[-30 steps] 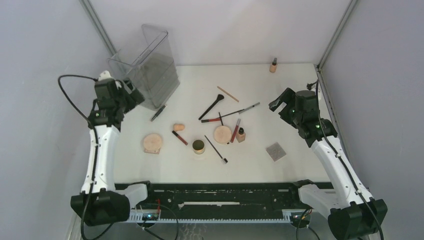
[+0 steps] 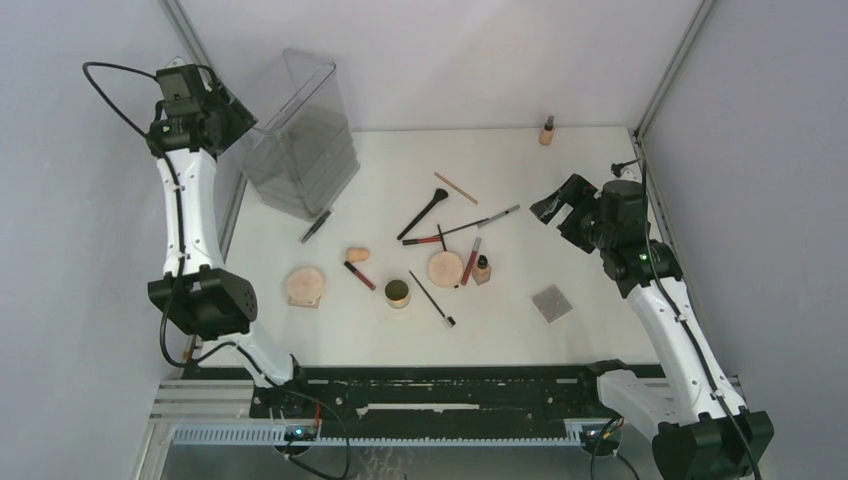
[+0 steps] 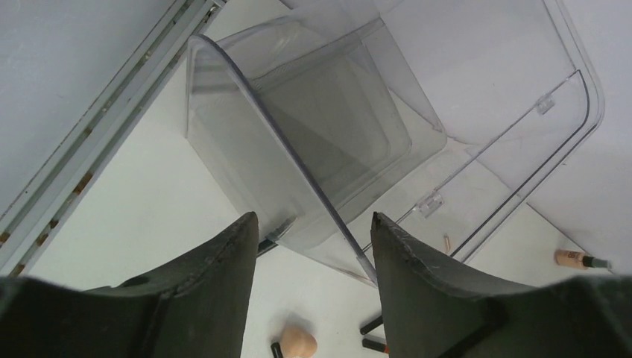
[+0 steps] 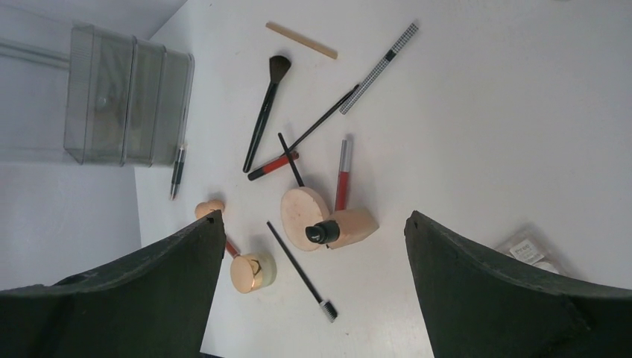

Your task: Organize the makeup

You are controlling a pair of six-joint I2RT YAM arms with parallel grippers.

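Note:
A clear acrylic organizer stands at the back left. My left gripper is above it, part open, with the rim of a clear wall between and beyond its fingers in the left wrist view; contact is unclear. My right gripper hangs open over the right side, holding nothing. Scattered mid-table lie a fan brush, a sponge, lip tubes, a jar, a round compact, a foundation bottle and a spoolie.
Another compact lies front left, a square palette front right, a second bottle at the back right. A pen lies beside the organizer. Walls border the table at back and sides; the right middle is fairly clear.
My left arm has risen toward the back and over the organizer's left part. My right gripper has moved very slightly. The makeup is unmoved.

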